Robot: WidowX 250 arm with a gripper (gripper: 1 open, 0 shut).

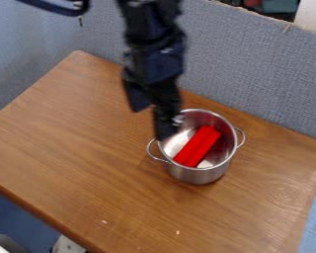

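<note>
A steel pot [211, 170] with two wire handles stands on the right half of the wooden table. A red bar-shaped object [197, 147] lies inside it. My dark gripper [151, 109] hangs over the pot's upper left side, blurred. It looks open, with nothing visible in it.
The table's left part is clear. A grey padded wall [253, 74] runs along the back. A light blue strip [314, 221] lies at the right edge.
</note>
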